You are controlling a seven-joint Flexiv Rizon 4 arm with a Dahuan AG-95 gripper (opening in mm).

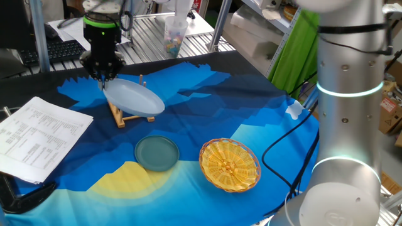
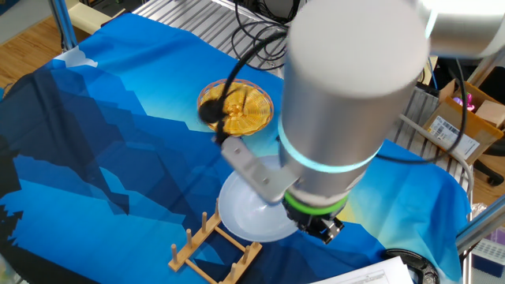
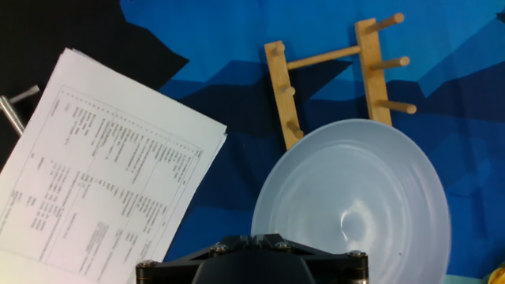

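A pale blue-grey plate (image 1: pixel 134 97) hangs tilted above the table, its edge pinched by my gripper (image 1: pixel 103 81), which is shut on it. In the wrist view the plate (image 3: pixel 355 205) fills the lower right, and the gripper meets its left rim; the fingertips are mostly dark and hard to make out. A wooden rack (image 1: pixel 120 116) with pegs stands on the cloth just beneath and behind the plate. From the second exterior view, the plate (image 2: pixel 251 209) hangs just above one end of the rack (image 2: pixel 213 251), partly hidden by my arm.
A dark green plate (image 1: pixel 157 153) lies flat on the cloth, with a woven basket (image 1: pixel 230 165) to its right. Printed papers (image 1: pixel 41 139) cover the left side, a black object (image 1: pixel 25 198) below them. Cloth at the right of the rack is clear.
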